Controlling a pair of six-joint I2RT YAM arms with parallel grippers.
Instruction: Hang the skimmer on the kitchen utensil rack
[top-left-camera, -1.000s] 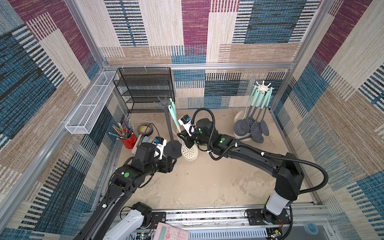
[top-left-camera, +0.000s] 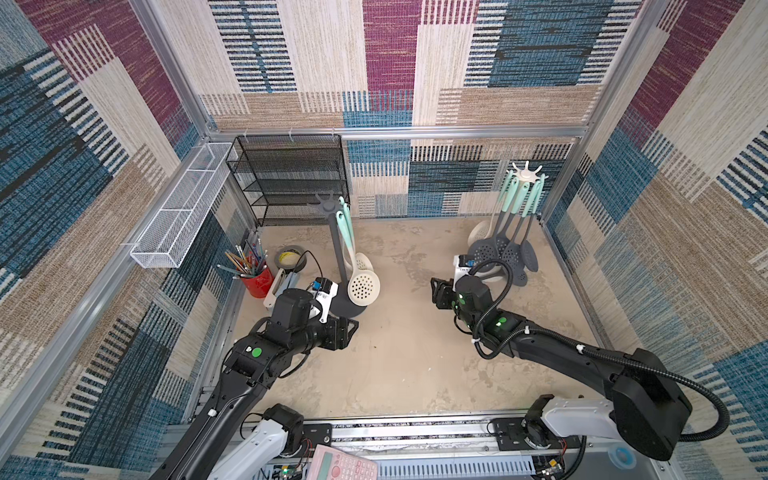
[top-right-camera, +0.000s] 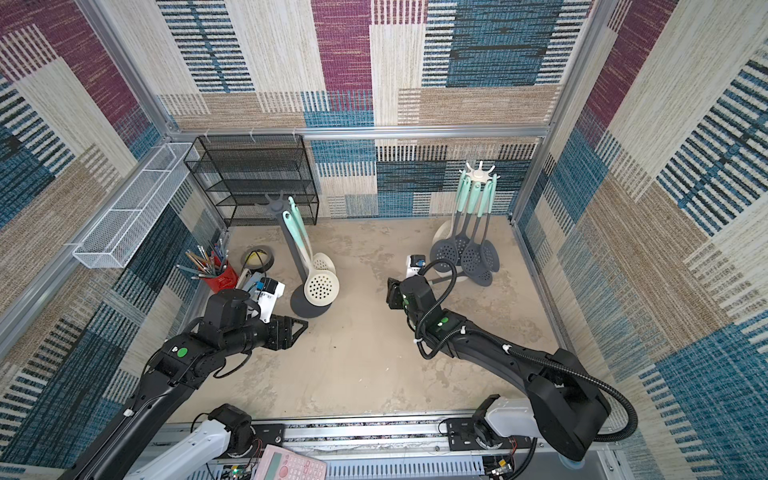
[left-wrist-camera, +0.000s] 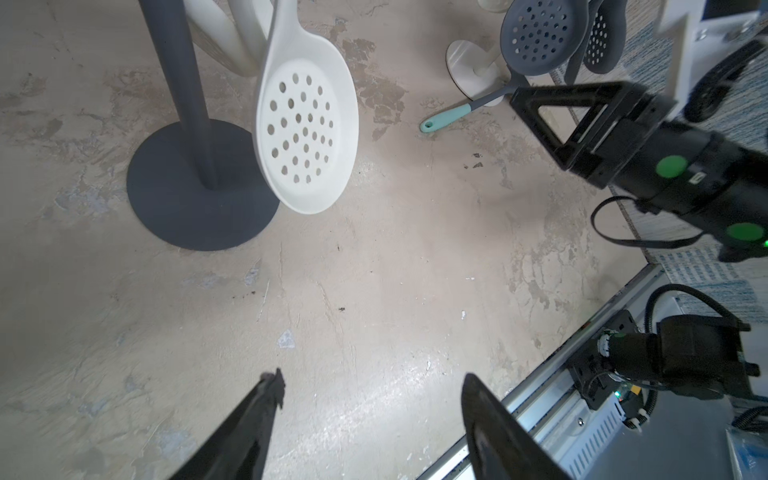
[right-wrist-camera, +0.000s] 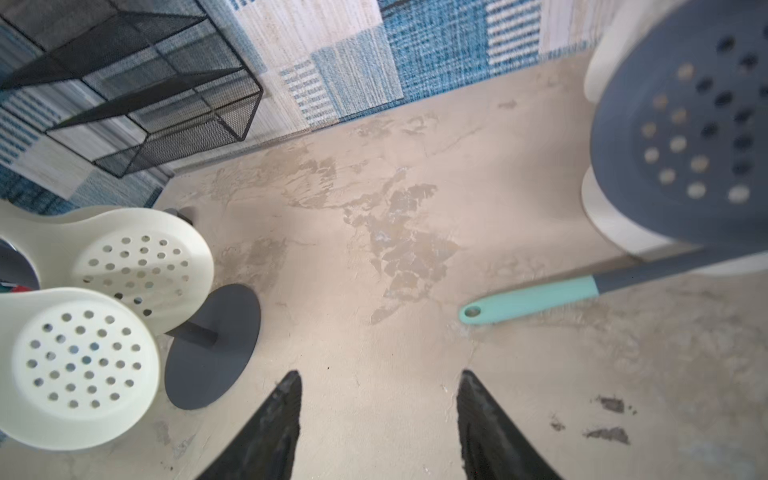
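Observation:
Two cream skimmers (top-left-camera: 364, 286) with mint handles hang side by side on the dark rack (top-left-camera: 334, 232) at centre-left; both show large at the left of the right wrist view. A dark skimmer with a mint handle (right-wrist-camera: 536, 297) lies on the table at the right, below the white rack (top-left-camera: 526, 174) crowded with dark utensils. My left gripper (top-left-camera: 344, 332) stands open just in front of the dark rack's base, nothing between its fingers. My right gripper (top-left-camera: 440, 292) is open and empty, between the two racks, left of the white one.
A red pen cup (top-left-camera: 257, 284), a tape roll and small items crowd the left side. A black mesh shelf (top-left-camera: 284, 180) stands at the back, a white wire basket (top-left-camera: 160, 248) on the left wall. The front middle of the table (top-left-camera: 416, 368) is clear.
My right gripper has moved rightward from one of the cream skimmers, which now hangs nearer the dark pole. My left gripper has edged slightly toward the right and front.

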